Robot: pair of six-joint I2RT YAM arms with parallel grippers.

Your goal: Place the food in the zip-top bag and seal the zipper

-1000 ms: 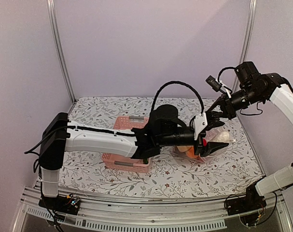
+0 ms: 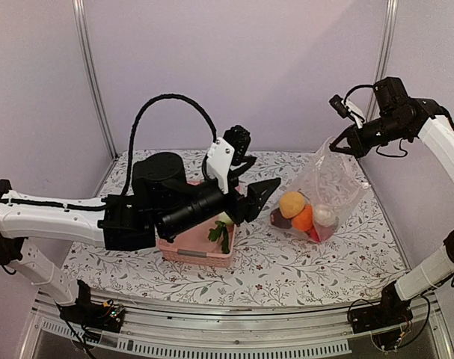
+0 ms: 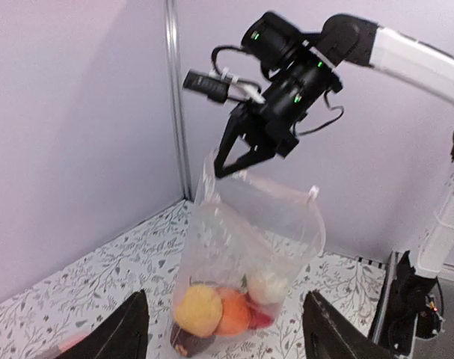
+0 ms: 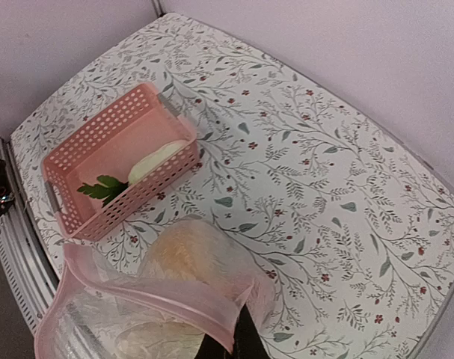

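The clear zip top bag (image 2: 339, 179) stands on the right of the table, its mouth gaping in the left wrist view. Inside are a yellowish round food (image 2: 292, 204), an orange one (image 2: 304, 218), a white one (image 2: 325, 216) and a dark one (image 2: 280, 219). My right gripper (image 2: 336, 146) is shut on the bag's upper edge, and the pinched film (image 4: 230, 321) rises to its fingers in the right wrist view. Left of the bag, my left gripper (image 2: 267, 170) hangs partly open and empty, its fingers (image 3: 122, 333) apart. A white food with green leaves (image 4: 103, 188) lies in the pink basket (image 4: 99, 224).
The basket is partly hidden under my left arm (image 2: 77, 217) in the top view. Patterned table surface (image 2: 286, 273) lies free in front of the bag, and behind it too. Walls close off the back and sides.
My left gripper has moved left, away from the bag, uncovering it. My right gripper has risen slightly, and the bag now stands taller with its upper edge pulled up.
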